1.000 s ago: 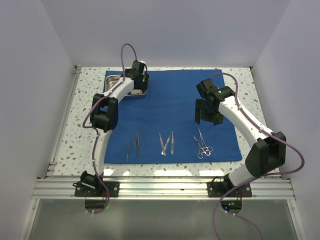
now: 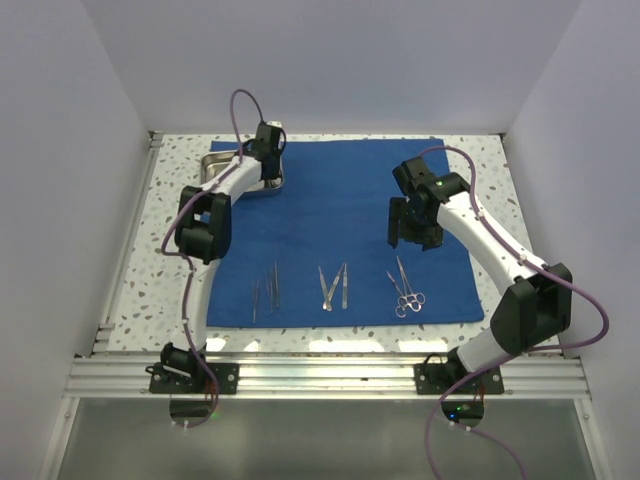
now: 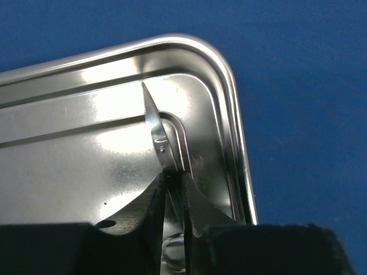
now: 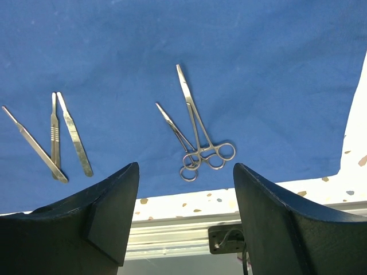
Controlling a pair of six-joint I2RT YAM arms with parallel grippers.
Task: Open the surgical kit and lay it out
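Note:
A shiny metal tray [image 2: 222, 162] sits on the blue cloth at the back left. In it lies a scissors-like instrument [image 3: 152, 118], its pointed blade toward the tray's rounded corner [image 3: 215, 60]. My left gripper reaches into the tray with its fingers close together on either side of the instrument's shank, a narrow gap between them; whether they pinch it is unclear. A ring handle [image 3: 174, 252] shows partly between the fingers. My right gripper is open and empty above the cloth, behind two ring-handled instruments: a longer clamp [image 4: 187, 94] and a shorter one [image 4: 172, 124].
On the front of the blue cloth [image 2: 330, 200], several slim tools [image 2: 276, 285] lie at the left. Scalpel handles [image 2: 345, 288] lie in the middle, two of them touching. The cloth's centre and back are otherwise clear. A metal rail [image 2: 330, 372] borders the front.
My right gripper has shifted slightly left, and the laid-out instruments are unmoved.

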